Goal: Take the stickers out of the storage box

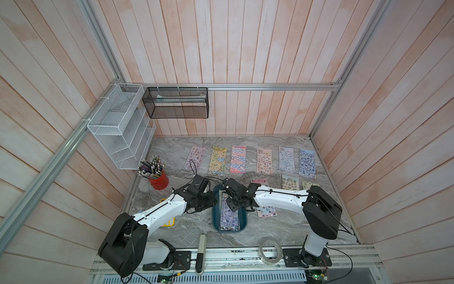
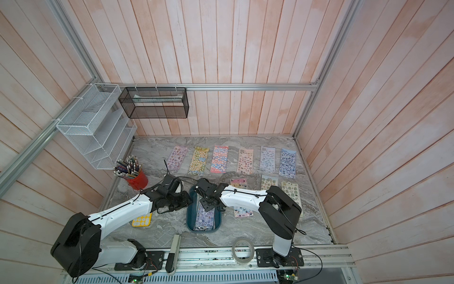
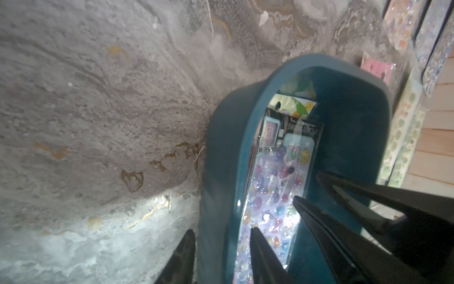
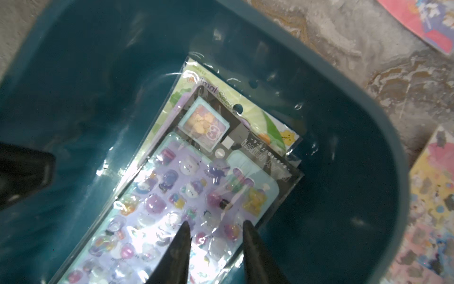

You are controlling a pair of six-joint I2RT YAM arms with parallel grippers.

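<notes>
The teal storage box point(image 1: 243, 222) sits near the table's front middle with sticker sheets point(image 1: 229, 217) inside, the top one lilac with puffy stickers point(image 4: 156, 203). My left gripper is over the box's left wall, fingers apart with the wall and sheet edge visible below between them. My right gripper is over the inside of the box, above the top sheet, fingers apart with nothing visibly held.
Loose sticker sheets point(image 1: 264, 161) lie in rows behind and right of the box. A red pen cup point(image 1: 158, 180) and yellow item point(image 2: 141, 220) are at left; wire shelves point(image 1: 113, 127) hang above.
</notes>
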